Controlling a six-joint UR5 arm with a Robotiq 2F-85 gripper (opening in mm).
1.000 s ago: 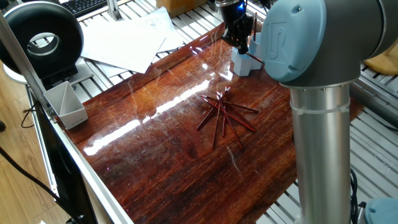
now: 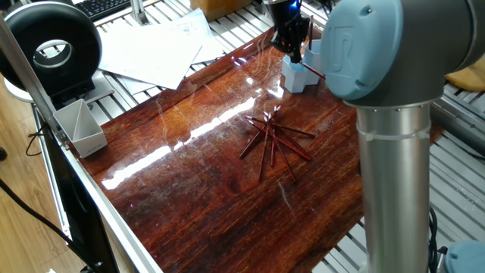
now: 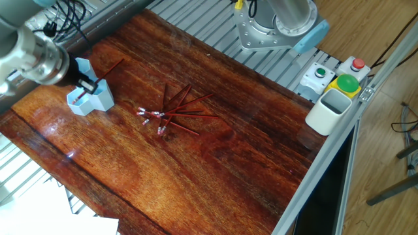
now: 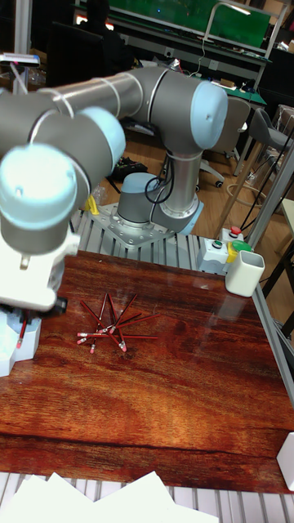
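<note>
A pale blue holder made of joined hexagonal cells stands near the table's edge. My gripper is low over it, shut on a dark red pencil that slants out past the holder's side. In exterior view 1 a second thin red stick rises at the holder, beside the gripper. Several more red pencils lie crossed in a fanned pile at mid-table, white ends bunched together. In exterior view 3 the arm hides the fingers; part of the holder shows below it.
A white cup-like bin stands at the table's far edge near the emergency buttons. An open white box sits at another corner. Paper sheets lie beside the table. Much of the wooden top is bare.
The upper arm segment has shifted very slightly right in exterior view 1. The gripper, the holder and the pencil pile look almost unchanged.
</note>
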